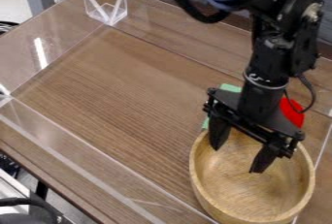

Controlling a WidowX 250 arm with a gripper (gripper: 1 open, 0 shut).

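Observation:
The black gripper (243,145) is open, its fingers pointing down over a large tan bowl (253,194) at the lower right. Whether the fingertips touch the bowl's inside cannot be told. Behind the gripper, a red object (292,113) and a green object (212,121) lie partly hidden by the arm.
A clear plastic holder (107,7) stands at the back left. The wooden table (104,92) is otherwise clear in the middle and left, with its edge at the lower left.

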